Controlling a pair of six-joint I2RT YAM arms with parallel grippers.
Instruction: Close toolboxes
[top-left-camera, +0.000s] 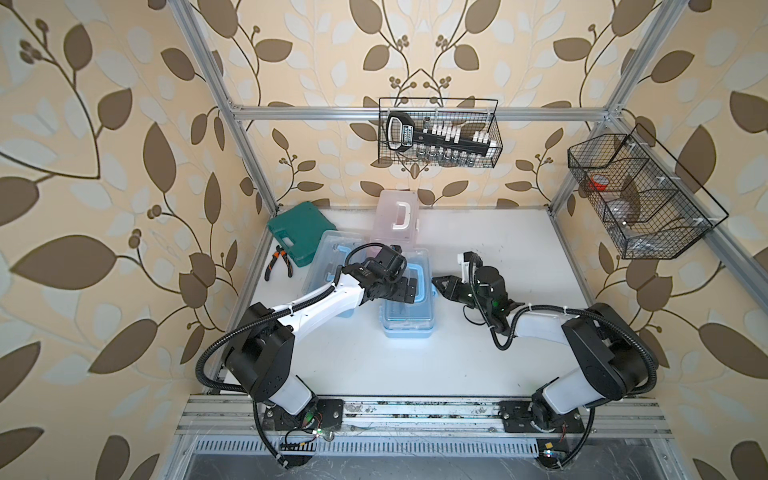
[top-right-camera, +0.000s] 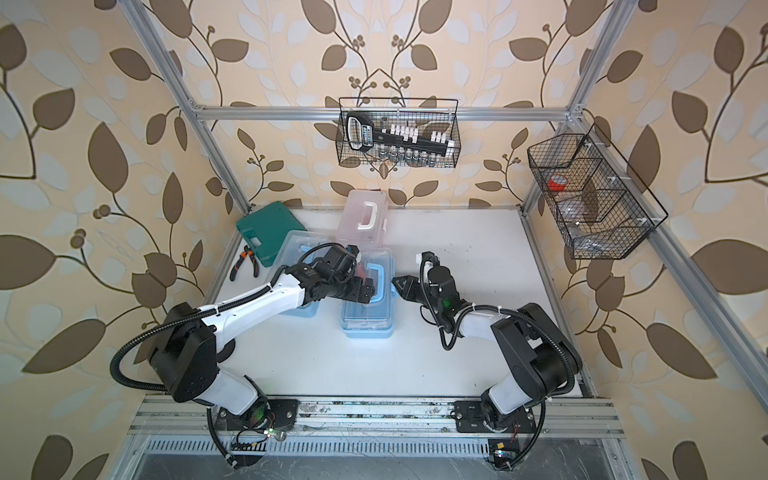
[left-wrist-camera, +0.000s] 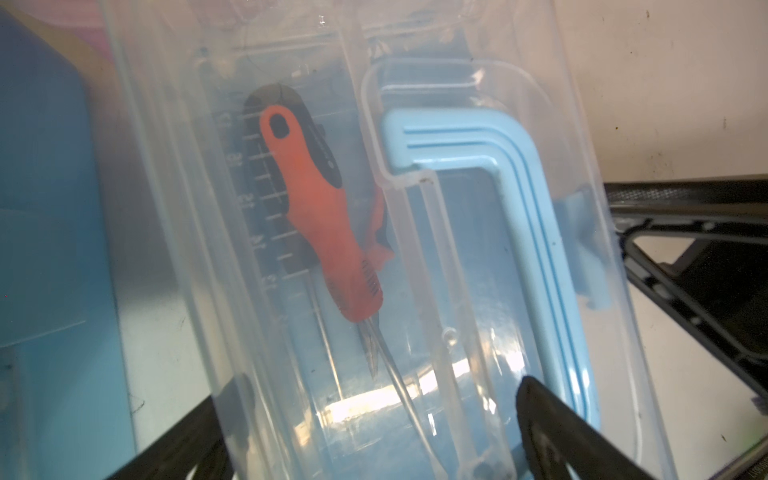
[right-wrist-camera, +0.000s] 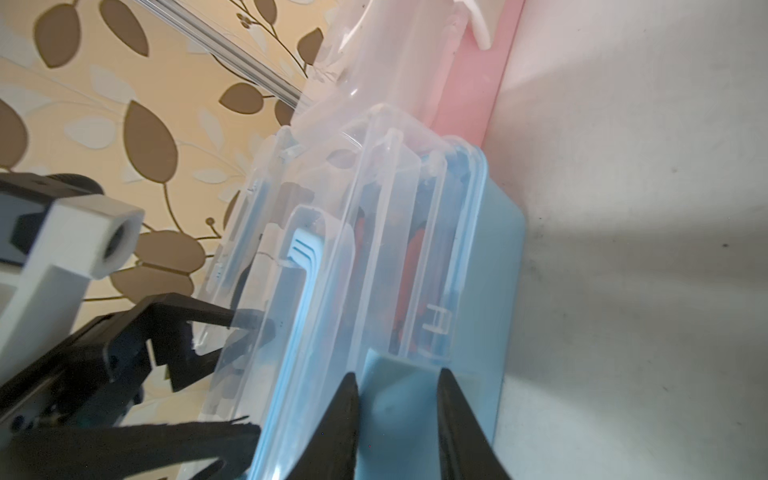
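Observation:
A blue-based toolbox (top-left-camera: 408, 316) with clear lid, blue handle (left-wrist-camera: 544, 264) and red-handled screwdrivers (left-wrist-camera: 328, 224) lies at the centre. My left gripper is open on its lid, one finger either side. My right gripper is at the right side, its tips at a blue latch flap (right-wrist-camera: 400, 376); it looks part open, and whether it grips the flap is unclear. A larger clear toolbox (top-left-camera: 316, 272) lies to the left, a pink one (top-left-camera: 390, 220) behind, a green case (top-left-camera: 297, 232) back left.
Orange-handled pliers (top-left-camera: 276, 264) lie at the far left. Wire baskets (top-left-camera: 440, 148) hang on the back and right walls (top-left-camera: 640, 200). The table's right part and front strip (top-left-camera: 496, 368) are clear.

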